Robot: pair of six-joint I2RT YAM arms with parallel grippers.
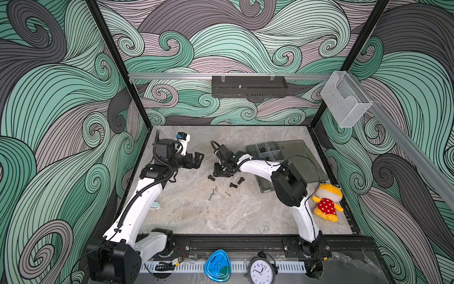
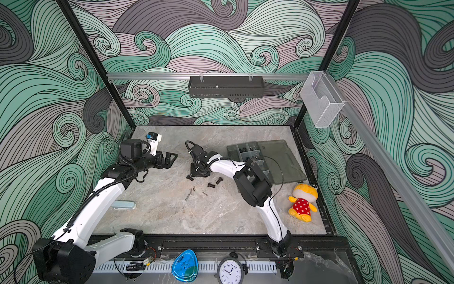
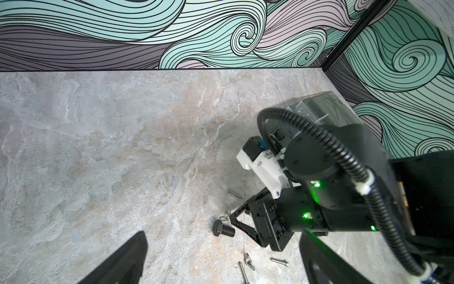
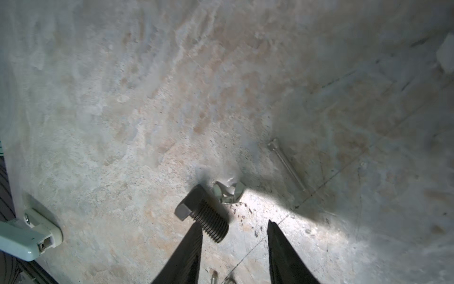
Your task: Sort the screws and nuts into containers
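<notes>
My right gripper is low over the table, part open with nothing between its fingers. Just beyond its tips in the right wrist view lie a black bolt (image 4: 208, 217), a silver wing nut (image 4: 229, 191) and a thin silver screw (image 4: 287, 164). More black bolts (image 1: 233, 185) and small silver pieces (image 3: 279, 261) lie nearer the front. A divided container (image 1: 268, 146) with dark pieces inside lies open with its green lid beside it at the right, partly hidden by my right arm. My left gripper (image 1: 197, 160) is raised at the left, its fingers apart and empty.
A yellow plush toy (image 1: 326, 208) lies at the front right. A pale stapler (image 2: 124, 205) is at the left. The back left of the table (image 3: 104, 142) is clear. My right arm crosses the right half.
</notes>
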